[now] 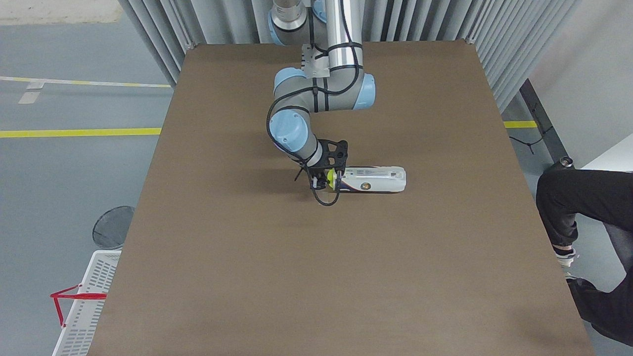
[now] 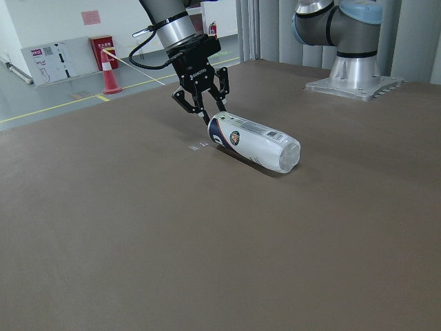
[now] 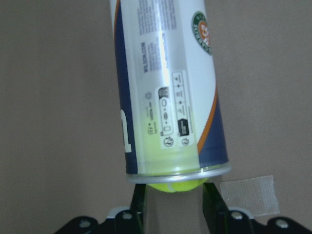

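Note:
A white and navy tennis ball tube (image 1: 374, 179) lies on its side on the brown tabletop, its open end toward my gripper (image 2: 212, 114), with yellow showing inside. In the wrist view the two black fingertips of my gripper stand apart at that end of the tube (image 3: 165, 97), one on each side of the exposed yellow bulge, near or touching the rim. The tube is not between the fingers along its body; the gripper is partly closed.
The table (image 1: 332, 267) is otherwise bare apart from small clear tape patches (image 3: 248, 195). A white basket (image 1: 89, 314) stands on the floor at the left. A person's legs (image 1: 587, 201) are beside the right edge. The robot arm fills the back middle.

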